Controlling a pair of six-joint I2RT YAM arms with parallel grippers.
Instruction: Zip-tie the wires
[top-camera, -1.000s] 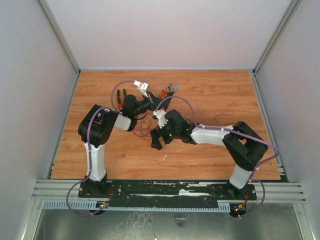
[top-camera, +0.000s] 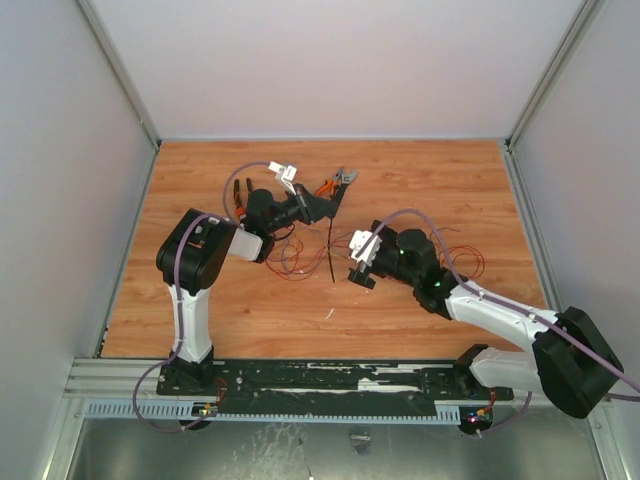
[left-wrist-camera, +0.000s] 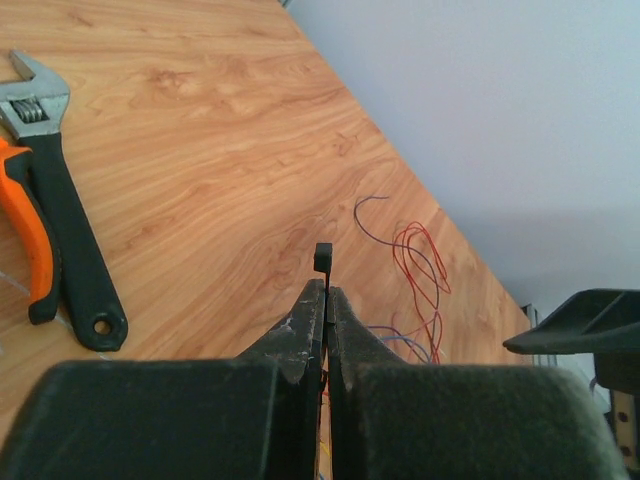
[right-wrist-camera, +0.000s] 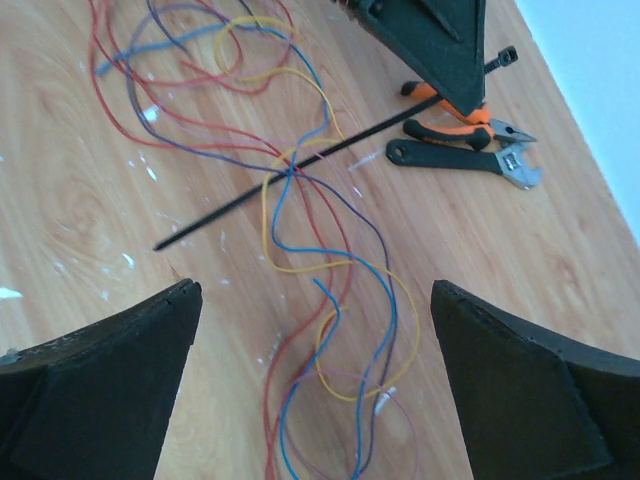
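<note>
A black zip tie (top-camera: 331, 258) is held by my left gripper (top-camera: 330, 206), shut on it near its head. The head (left-wrist-camera: 323, 257) sticks out past the closed fingertips in the left wrist view. In the right wrist view the strap (right-wrist-camera: 235, 203) runs straight and slanting above the red, blue and yellow wires (right-wrist-camera: 388, 292), its tail free and no loop in it. My right gripper stands open over the wires, with nothing between its fingers. From the top, the right gripper (top-camera: 366, 254) is to the right of the tie.
Orange-handled pliers (right-wrist-camera: 468, 128) and an adjustable wrench (right-wrist-camera: 455, 156) lie behind the left gripper. Another orange-handled tool (top-camera: 239, 196) is at the left. More wire (top-camera: 470, 262) spreads right. The front of the wood table (top-camera: 300, 335) is clear.
My right gripper has moved right, away from the zip tie's lower part, uncovering the hanging strap and the wires around it. The left arm has stayed still.
</note>
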